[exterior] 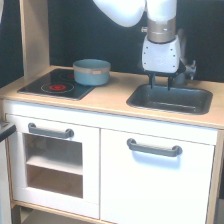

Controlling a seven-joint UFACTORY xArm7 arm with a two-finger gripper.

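Note:
The white robot arm reaches down from the top of the camera view, its gripper (160, 77) hanging just above the dark sink (142, 99) in the wooden counter, in front of the tap. Its dark fingers point downward; whether they are open or shut is hard to make out. A blue-grey pot (91, 74) with a rim stands on the counter at the back edge of the black cooktop (46, 84), left of the sink.
Below are a glass-fronted oven door (55, 178) and a white cupboard door (135, 190), each with a dark handle. The counter (110, 100) between cooktop and sink is clear. A wooden post rises at the back left.

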